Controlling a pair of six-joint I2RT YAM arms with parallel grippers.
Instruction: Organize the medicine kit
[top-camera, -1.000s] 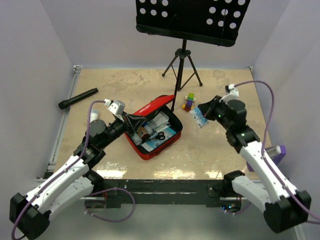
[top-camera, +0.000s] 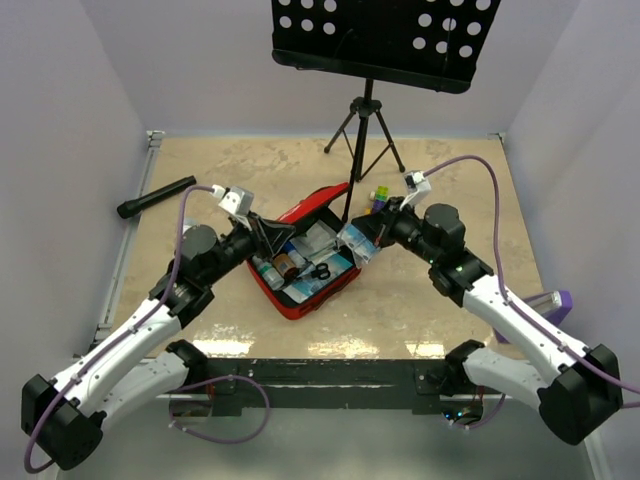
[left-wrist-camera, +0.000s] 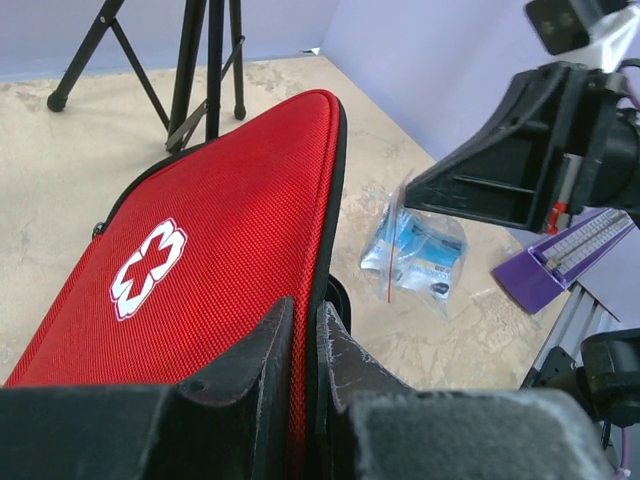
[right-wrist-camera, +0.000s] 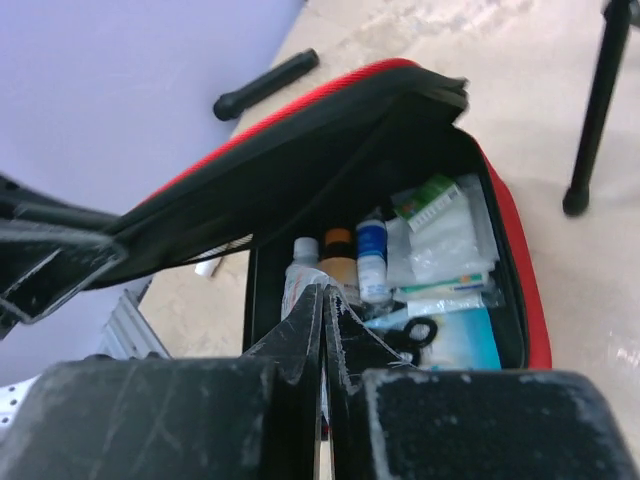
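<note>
The red medicine kit (top-camera: 318, 304) lies on the table, its lid (left-wrist-camera: 215, 235) tilted up and marked with a white cross. My left gripper is shut on the lid's edge. A clear plastic bag with blue-and-white contents (left-wrist-camera: 425, 252) hangs from my right gripper (top-camera: 379, 240), which is shut on its thin film. In the top view this bag is beside the kit's right edge. Inside the kit, the right wrist view shows a brown bottle (right-wrist-camera: 341, 262), a blue-and-white bottle (right-wrist-camera: 372, 255), black scissors (right-wrist-camera: 420, 332), a blue packet (right-wrist-camera: 468, 340) and a clear bag (right-wrist-camera: 445, 240).
The stand's black tripod (top-camera: 362, 130) rises just behind the kit. Colourful toy blocks (top-camera: 379, 197) are partly behind the right gripper. A black cylinder (top-camera: 157, 197) lies at the left, a purple-and-white object (top-camera: 545, 305) at the right edge. The table's front right has the purple-and-white object on it.
My right gripper has moved left with the bag, from clear of the kit to its right edge. The left gripper has shifted slightly, and the lid with it.
</note>
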